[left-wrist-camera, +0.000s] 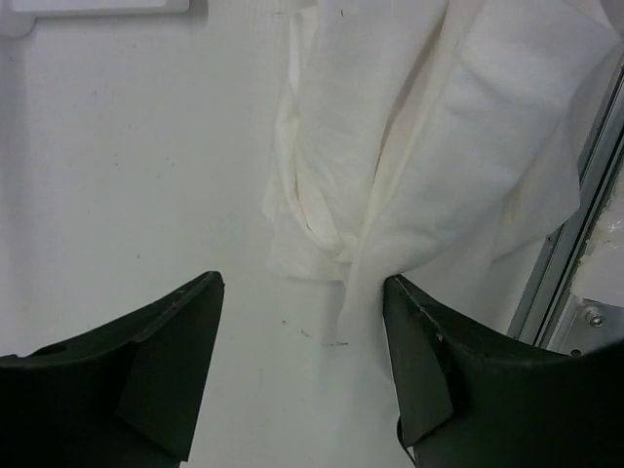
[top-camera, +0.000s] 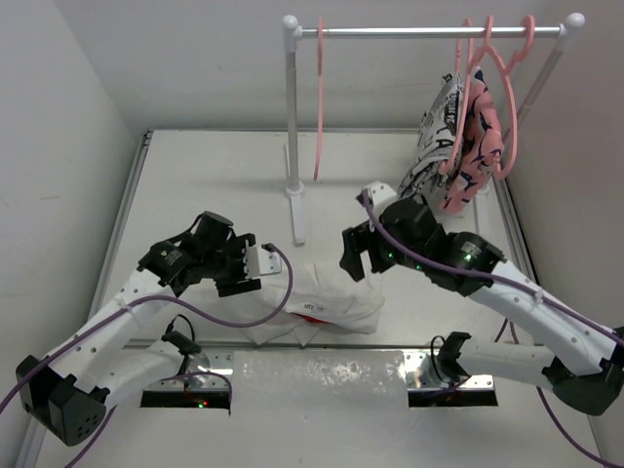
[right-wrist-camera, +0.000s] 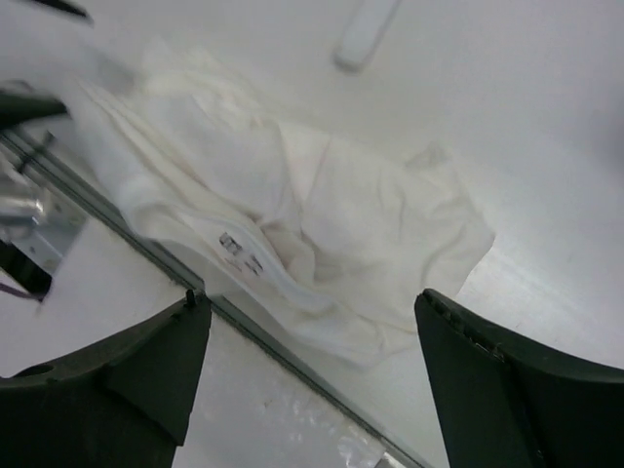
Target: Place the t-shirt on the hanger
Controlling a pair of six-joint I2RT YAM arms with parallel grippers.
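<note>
The white t shirt [top-camera: 331, 297] lies crumpled near the table's front edge, a small red patch and dark lettering showing. My left gripper [top-camera: 239, 283] is over its left end; in the left wrist view its fingers [left-wrist-camera: 146, 370] stand apart, with fabric [left-wrist-camera: 458, 146] beside and beneath the right one. My right gripper [top-camera: 361, 253] is raised above the shirt's right part, open and empty; the right wrist view is blurred, with the shirt [right-wrist-camera: 380, 234] below its fingers.
A rail [top-camera: 429, 33] on white posts stands behind, with a lone pink hanger [top-camera: 319, 117] and garments [top-camera: 478, 146] on hangers at the right. The table's back left is clear.
</note>
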